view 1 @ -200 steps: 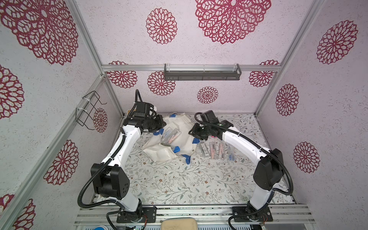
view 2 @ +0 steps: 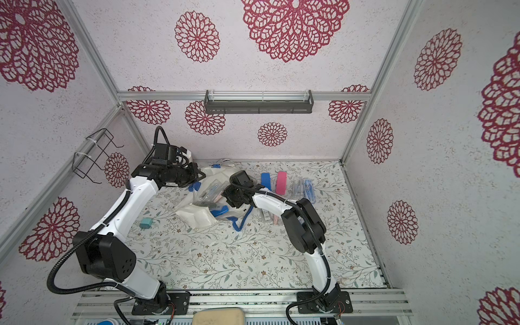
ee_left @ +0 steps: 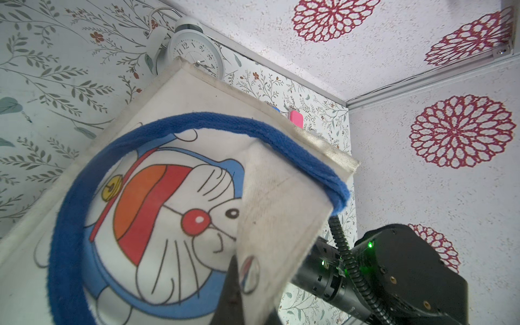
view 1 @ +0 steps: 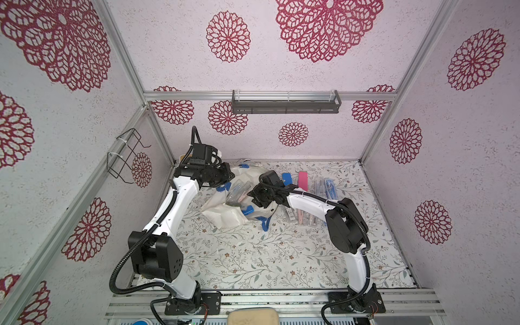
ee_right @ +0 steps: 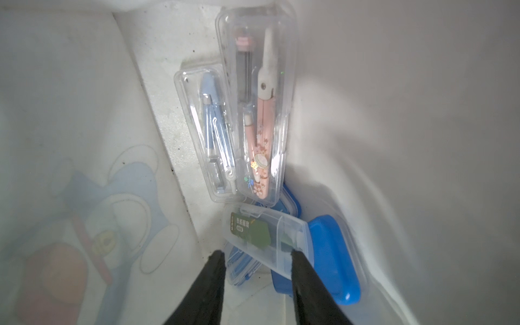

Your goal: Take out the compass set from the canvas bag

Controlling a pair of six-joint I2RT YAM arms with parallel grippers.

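The canvas bag (view 1: 222, 215) lies open at centre. My left gripper (view 1: 226, 176) is at its upper left; in the left wrist view it is shut on the bag's cream edge (ee_left: 265, 233). My right gripper hangs open over the bag's inside. Beneath it lie a blue compass set (ee_right: 214, 135) and a pink one (ee_right: 260, 124) in clear cases, a clear box with a green label (ee_right: 254, 233) and a blue case (ee_right: 330, 254).
More stationery sets (view 1: 325, 189) with blue and pink cases lie in a row right of the bag. An alarm clock (ee_left: 192, 48) stands behind it. The front of the table is clear.
My right gripper has moved left and down, from the bag's right side to over its opening. The left arm has not moved.
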